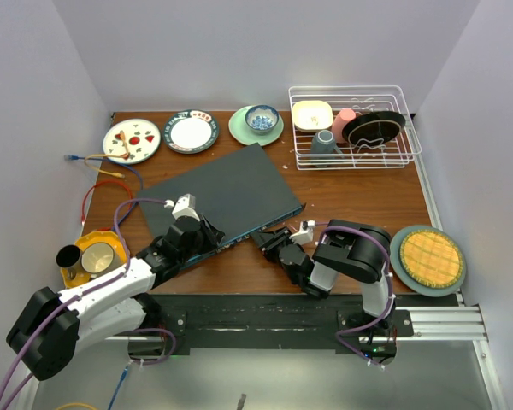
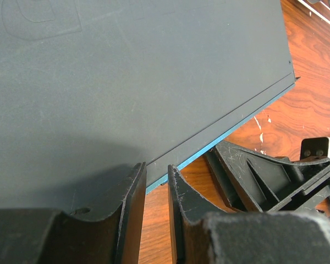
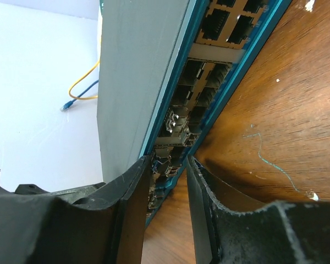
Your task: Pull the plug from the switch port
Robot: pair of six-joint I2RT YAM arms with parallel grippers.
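Note:
The dark switch [image 1: 218, 192] lies diagonally mid-table, its port row [image 3: 203, 82] facing the front right. My left gripper [image 1: 207, 235] is over its front edge at the left; in the left wrist view its fingertips [image 2: 175, 175] rest at that edge, a narrow gap between them, and what they hold cannot be made out. My right gripper [image 1: 265, 239] is low against the port face; in the right wrist view its fingers [image 3: 209, 214] stand part open around the lower ports, where small metal pieces show. I cannot make out a plug clearly.
A dish rack [image 1: 355, 162] stands at the back right, plates [image 1: 191, 145] along the back, a round yellow mat [image 1: 430, 256] at the right, a yellow tray with cups [image 1: 115, 252] at the left. Loose cables lie at the left. Bare table shows right of the switch.

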